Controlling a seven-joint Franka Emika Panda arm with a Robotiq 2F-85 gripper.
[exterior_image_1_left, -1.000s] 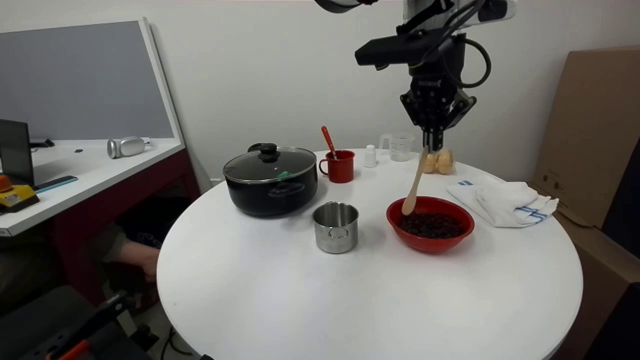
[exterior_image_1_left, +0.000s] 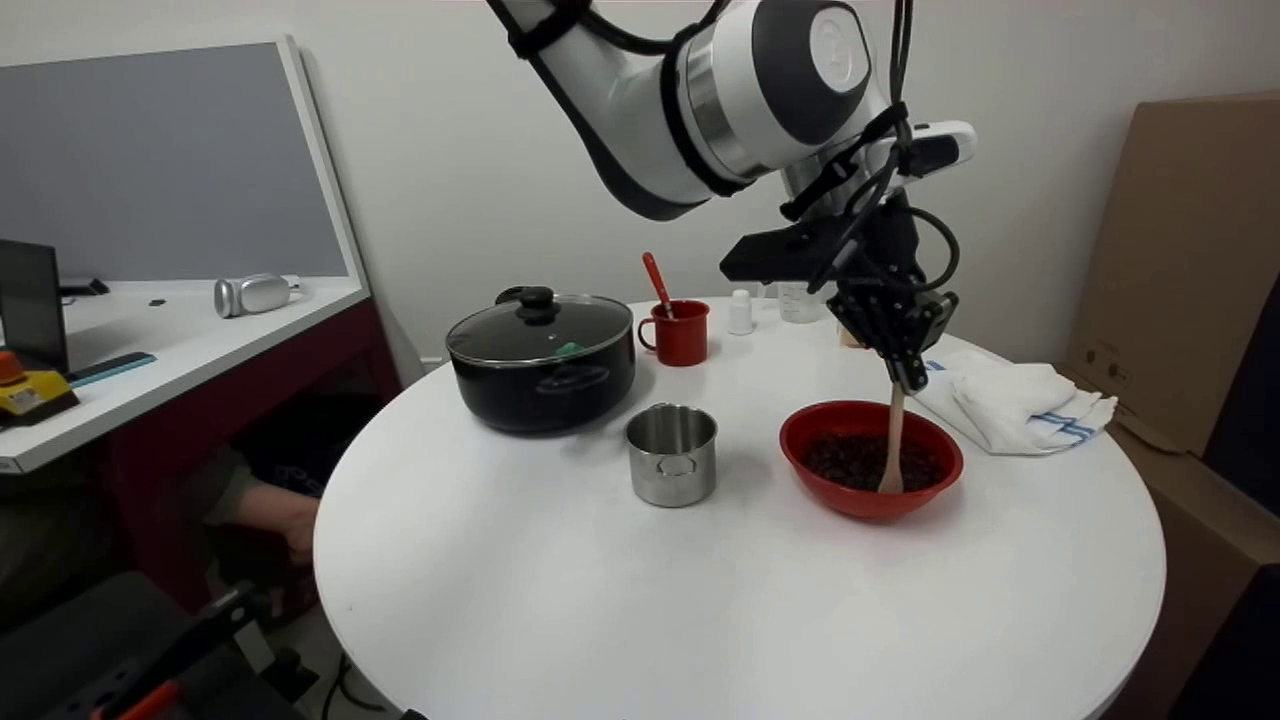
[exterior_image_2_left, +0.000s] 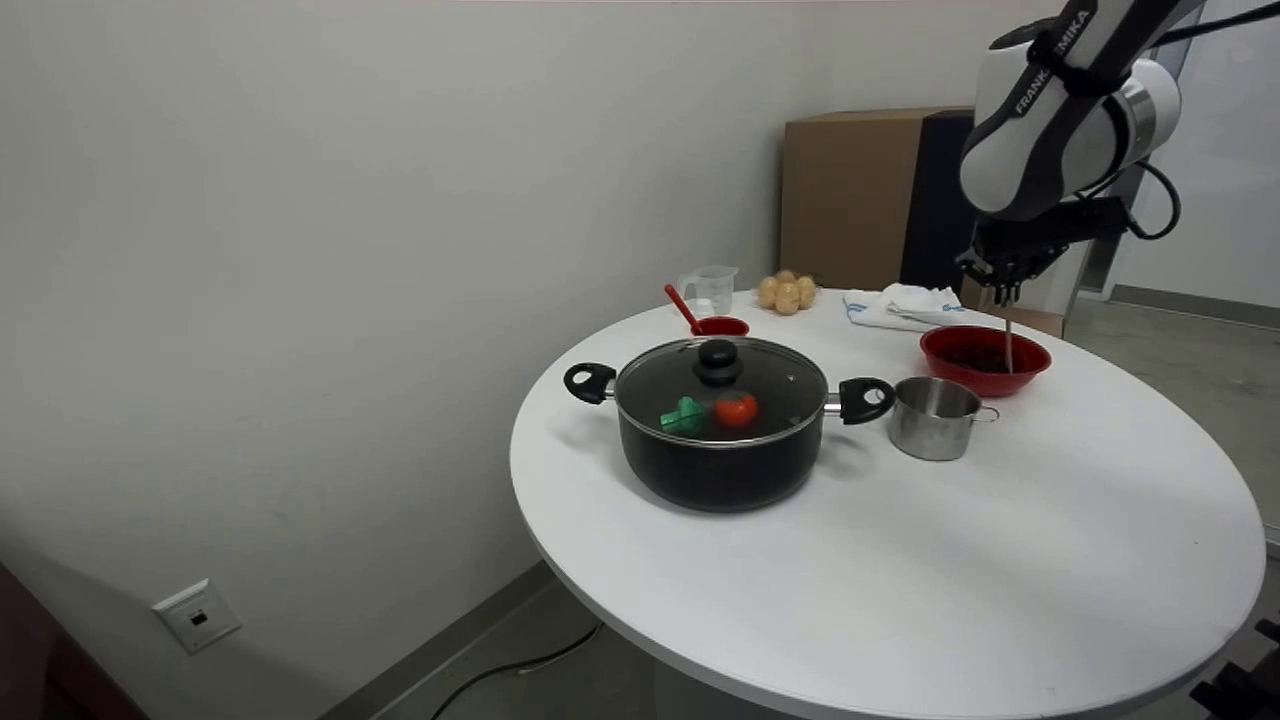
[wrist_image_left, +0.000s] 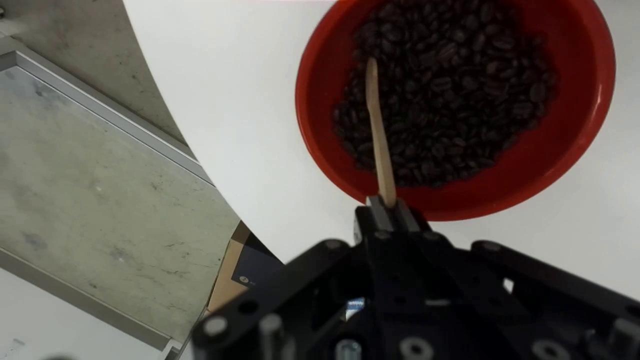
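Note:
A wooden spoon (exterior_image_1_left: 895, 434) stands nearly upright in the red bowl (exterior_image_1_left: 819, 478), its lower end among dark coffee beans (wrist_image_left: 444, 90). My gripper (exterior_image_1_left: 908, 374) is shut on the spoon's upper part, above the bowl. The wrist view shows the spoon's shaft (wrist_image_left: 381, 144) running from between the fingertips to the beans near one side of the bowl. How deep the tip sits in the beans is hard to tell.
Left of the bowl stands a steel cup (exterior_image_1_left: 672, 462), then a lidded black pot (exterior_image_1_left: 540, 390). A red mug (exterior_image_1_left: 684, 336) and white bottle (exterior_image_1_left: 740, 314) stand behind. A folded towel (exterior_image_1_left: 1020, 402) lies right of the bowl. The table's front is clear.
My gripper has come down and slightly right with the spoon. The spoon, tilted at the bowl's left side about a second ago, is now more upright. The bowl has shifted slightly right.

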